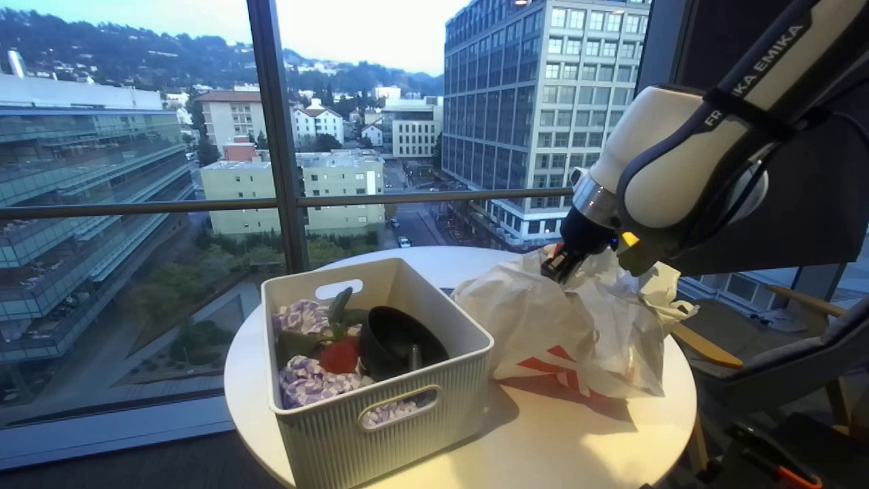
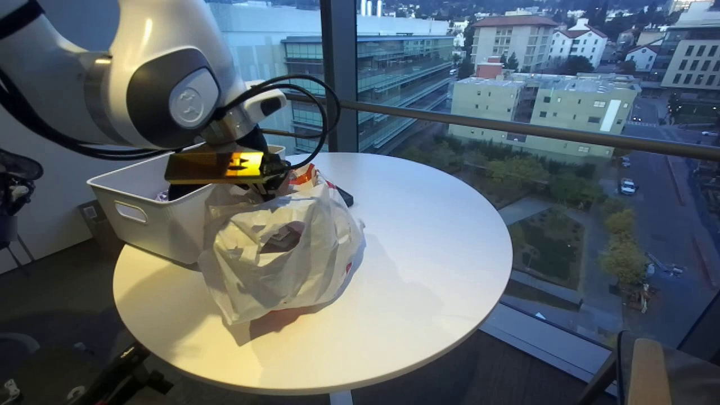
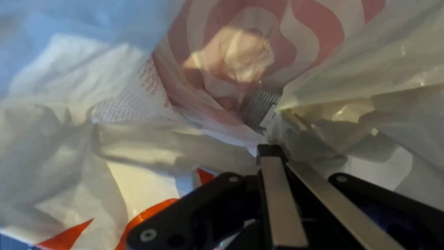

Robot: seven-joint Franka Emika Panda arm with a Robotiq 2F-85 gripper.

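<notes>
A crumpled white plastic bag (image 1: 521, 334) with red print stands on the round table, to the right of the bin in exterior view 1. My gripper (image 1: 557, 267) is at the top of the bag, tilted, its fingers pressed together. In the wrist view the bag's plastic (image 3: 137, 146) surrounds the gripper and meets the fingertips; whether a thin fold is pinched there cannot be seen. Deeper among the folds shows a grey ribbed item (image 3: 261, 107) with a white label. Exterior view 2 shows a hole in the bag (image 2: 236, 277) with something dark inside.
The white bin (image 1: 383, 424) holds a black bowl (image 1: 391, 338), a red item (image 1: 339, 355) and purple-white patterned cloth (image 1: 313, 383). A dark flat object (image 2: 344, 196) lies behind the bag. The table's window side (image 2: 432, 229) is clear.
</notes>
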